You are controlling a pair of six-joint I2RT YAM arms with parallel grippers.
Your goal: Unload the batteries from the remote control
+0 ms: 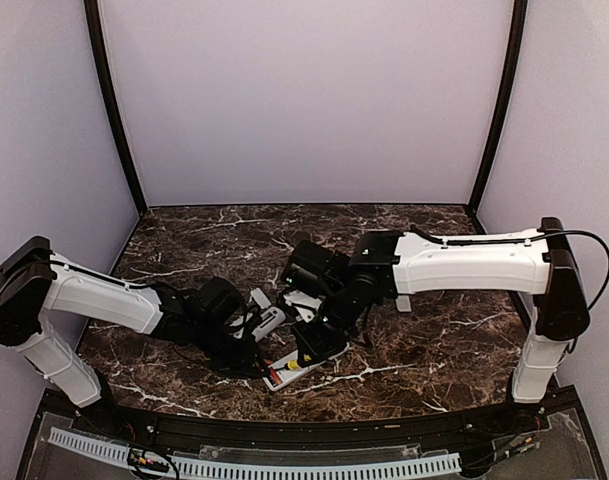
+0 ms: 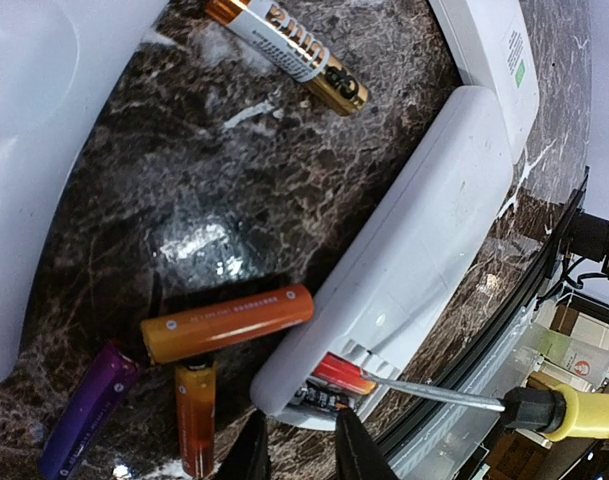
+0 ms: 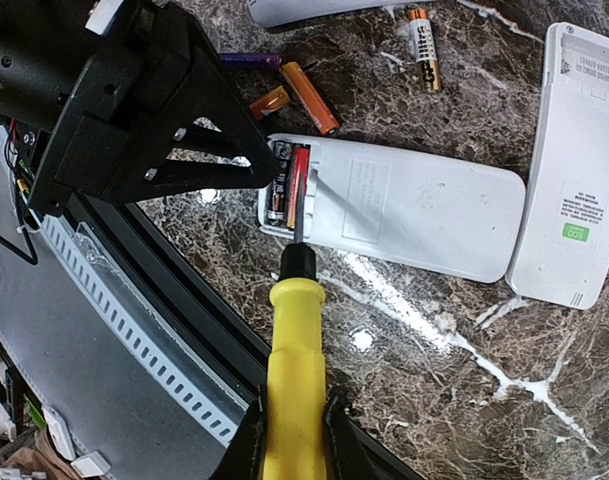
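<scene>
The white remote (image 3: pixel 414 210) lies with its battery bay open, a red battery (image 2: pixel 340 370) and a dark battery (image 3: pixel 278 185) in it. My right gripper is shut on a yellow-handled screwdriver (image 3: pixel 296 350), whose metal shaft reaches into the bay at the red battery. My left gripper is over the bay's end, fingers apart, nothing visible between them. Loose batteries lie beside the remote: orange (image 2: pixel 224 322), another orange (image 2: pixel 196 410), purple (image 2: pixel 84 420) and gold-silver (image 2: pixel 284 55).
A white cover-like case (image 3: pixel 569 160) lies past the remote's far end. Another white object (image 2: pixel 24 150) lies beyond the loose batteries. The table's front rail (image 1: pixel 304 426) runs close below the remote. The back of the table is clear.
</scene>
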